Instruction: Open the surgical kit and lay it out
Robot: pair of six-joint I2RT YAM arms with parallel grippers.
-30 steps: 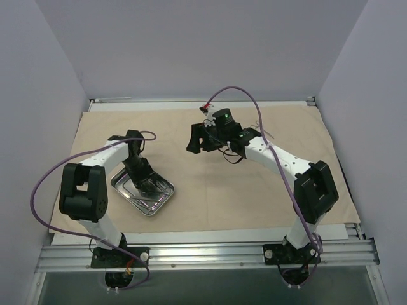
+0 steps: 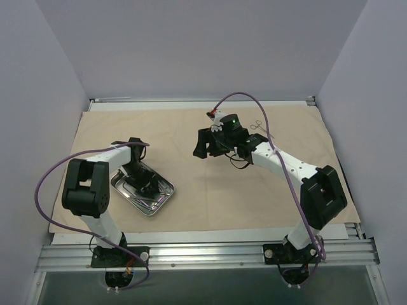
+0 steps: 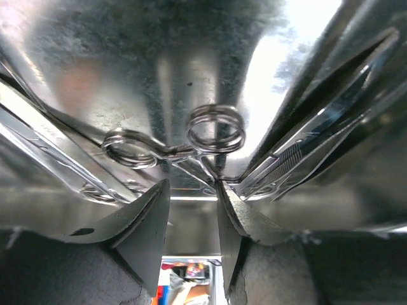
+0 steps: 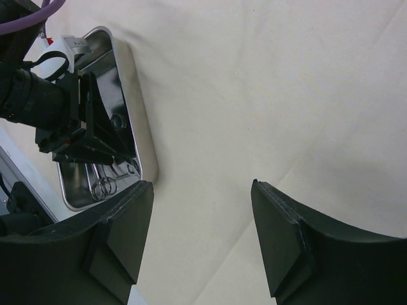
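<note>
The metal tray stands on the cloth at the left, with several steel instruments in it. My left gripper is down inside the tray, its fingers part open and pointing at a ringed instrument lying on the tray floor. Tweezers with a ridged grip rest to the right in my left wrist view, and a long flat instrument to the left. No instrument is clearly gripped. Over the bare cloth near the middle, my right gripper hangs open and empty, apart from the tray wall.
A pair of scissors lies on the cloth at the back right, behind the right arm. Most of the beige cloth in the middle and front right is free. Purple cables arch over both arms.
The left gripper has sunk slightly toward the front within the tray. My right arm has drifted a little to the right and toward the front. The tray and scissors have stayed put.
</note>
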